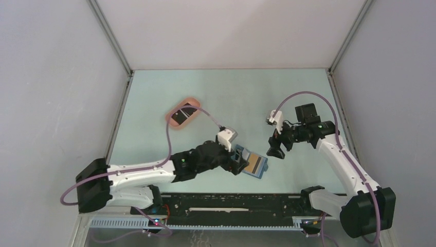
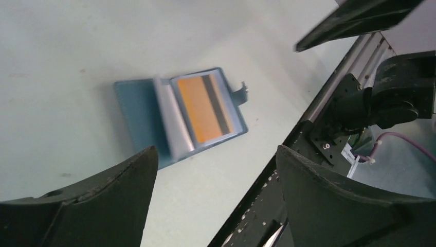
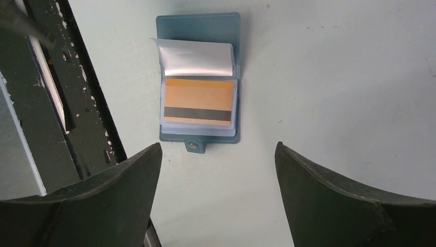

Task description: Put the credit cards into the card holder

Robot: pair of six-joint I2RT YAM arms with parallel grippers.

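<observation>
The blue card holder [image 3: 198,27] lies open on the table, with an orange card [image 3: 199,95] bearing a dark stripe in a clear sleeve. A pale sleeve flap [image 3: 195,59] stands partly raised beside that card. Over the holder's left side in the top view hovers my left gripper [image 1: 237,164]; its fingers [image 2: 123,188] are apart with nothing between them. To the holder's right is my right gripper [image 1: 276,149], open and empty. Dark cards [image 1: 182,112] lie in the pink tray [image 1: 191,99] at the upper left.
Across the front runs a dark slotted rail [image 1: 221,208]. Free table [image 1: 231,98] extends behind the holder and between the tray and the right arm. Walls close off both sides.
</observation>
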